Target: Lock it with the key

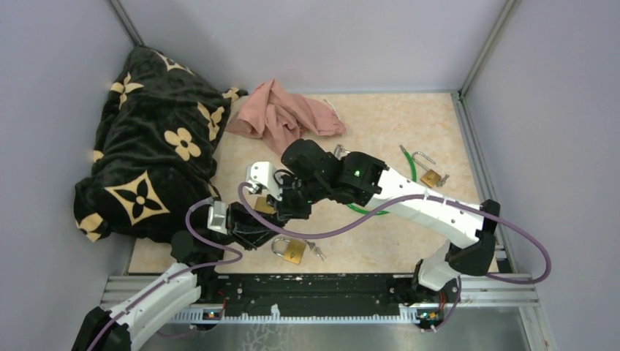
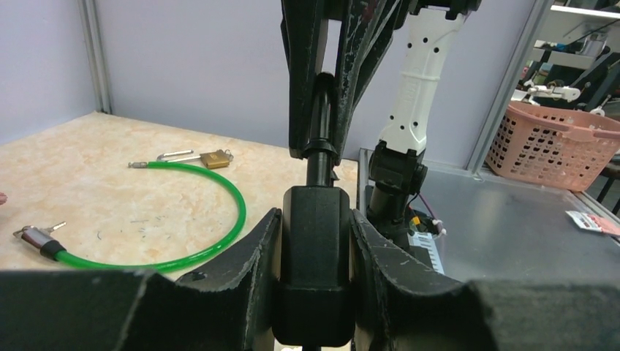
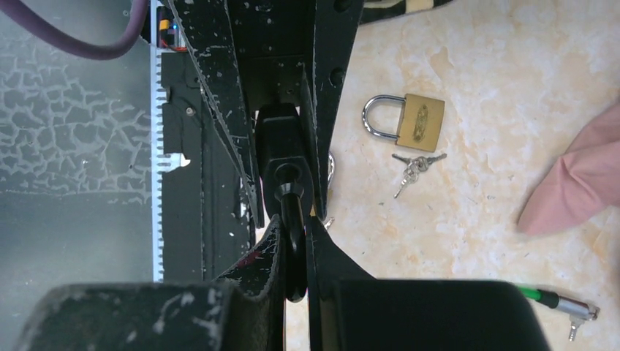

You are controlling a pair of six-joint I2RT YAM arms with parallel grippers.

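A black padlock with a dark shackle sits upright between my two grippers. My left gripper is shut on its body (image 2: 314, 256). From above, my right gripper is shut at the shackle (image 3: 292, 256) end, its fingers over the shackle; whether a key is among them I cannot tell. In the top view the grippers hide most of the lock. Below lie brass padlocks (image 1: 294, 250) with silver keys (image 1: 317, 249) on the table.
A green cable lock (image 2: 227, 197) and another padlock (image 1: 431, 178) lie at the right. A pink cloth (image 1: 285, 113) is at the back, a patterned black cushion (image 1: 146, 146) at the left. The bare tabletop (image 1: 395, 248) shows at front right.
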